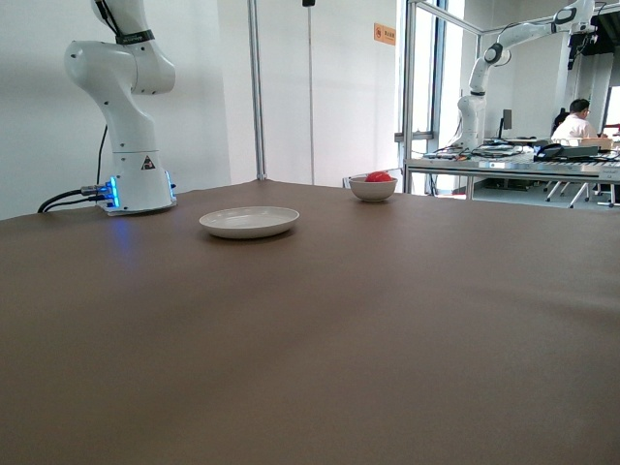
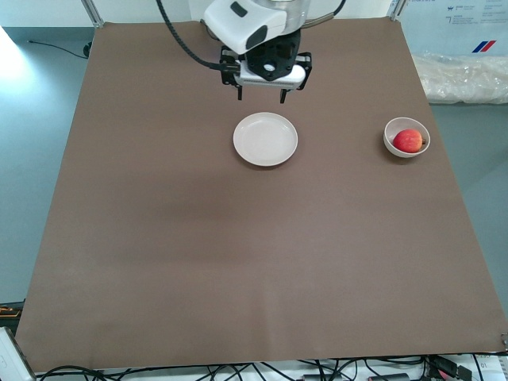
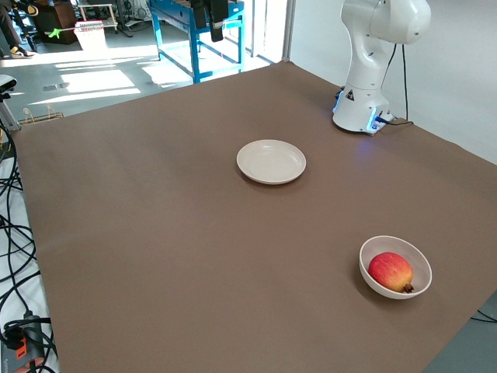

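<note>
In the left view my gripper [image 2: 261, 93] hangs high over the back middle of the table, behind a white plate [image 2: 265, 140], its two dark fingers apart with nothing seen between them. A white bowl [image 2: 393, 148] to the plate's right holds a red, apple-like fruit [image 2: 408, 140]. The plate [image 1: 248, 221] and bowl [image 1: 373, 192] also show in the top view, and the plate [image 3: 271, 162] and fruit [image 3: 390, 271] in the right view, where the gripper is mostly out of frame.
The brown table [image 2: 254, 254] is otherwise bare, with wide room in front and left. The robot's base [image 3: 359, 109] stands at the back edge. Cables and devices run along the front edge outside the tabletop.
</note>
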